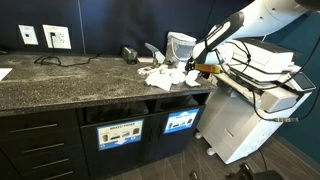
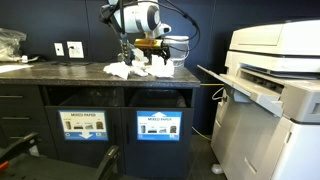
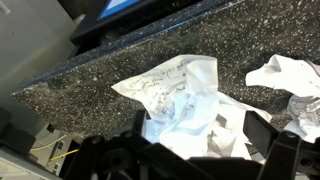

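Observation:
Crumpled white paper [image 3: 185,105] lies on the dark speckled countertop [image 3: 60,95], directly under my gripper in the wrist view. The fingers are wide open, one dark finger on either side of the sheet. From here I cannot tell whether the fingers touch the paper. A second crumpled piece [image 3: 295,82] lies to the right in that view. Exterior view 1 shows a heap of white paper [image 1: 160,76] on the counter near its right end, with the arm reaching down beside it. The fingertips are too small to make out there.
Below the counter are two bins with mixed paper labels [image 2: 84,124]. A clear plastic bucket with a white rim [image 1: 180,45] stands behind the paper. To the right is a large white printer [image 2: 260,110] with an extended tray. The left counter is mostly clear.

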